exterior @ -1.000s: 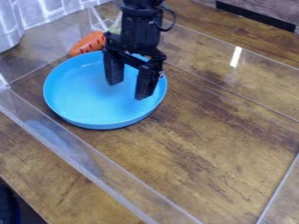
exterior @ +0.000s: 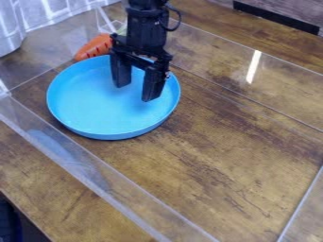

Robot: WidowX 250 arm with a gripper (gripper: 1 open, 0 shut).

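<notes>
A black gripper (exterior: 136, 71) reaches down from the top centre over a round blue plate (exterior: 98, 108), its dark fingers spread apart above the plate's back right part. I cannot make out anything between them. An orange carrot-like object (exterior: 93, 47) lies behind the plate at the upper left, with a pale green item partly hidden behind the gripper's arm.
The wooden tabletop (exterior: 228, 161) is clear to the right and in front. Clear transparent edging runs along the left and lower left, and a white object (exterior: 13, 19) sits in the top left corner.
The gripper has shifted slightly up and back, away from the camera. The plate and the orange object look unmoved.
</notes>
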